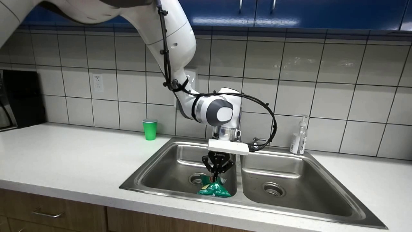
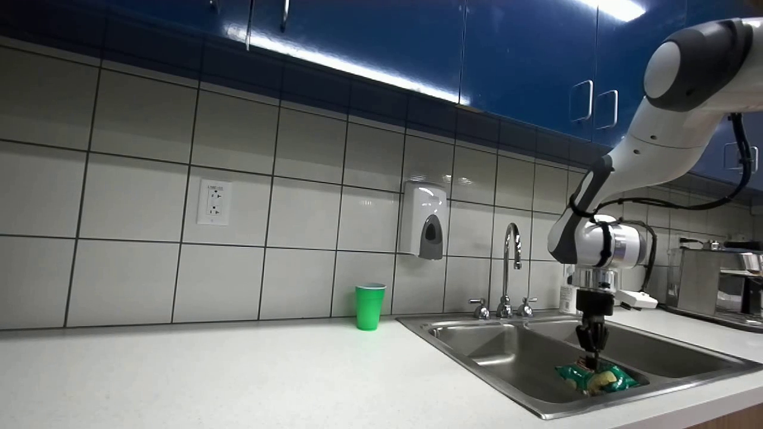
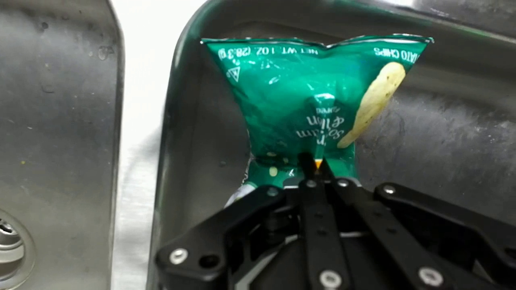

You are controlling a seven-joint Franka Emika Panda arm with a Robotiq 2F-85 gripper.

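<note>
A green bag of potato chips (image 3: 285,96) is down inside the left basin of the double sink (image 1: 162,170), close to the divider. My gripper is shut on the bag, pinching its film near the middle, where the bag bunches inward. In exterior view 1 the bag (image 1: 214,188) spreads out below the fingertips. From the other side, the bag (image 2: 597,379) shows under my gripper (image 2: 592,363), low in the basin. Whether its underside touches the basin floor is hard to tell. My gripper's fingers hide part of the bag in the wrist view.
The right basin (image 1: 305,170) is empty. A green cup (image 1: 149,129) stands on the counter left of the sink, and a soap bottle (image 1: 299,137) at the sink's back right. Behind the sink rises the faucet (image 2: 509,264). The left counter is largely clear.
</note>
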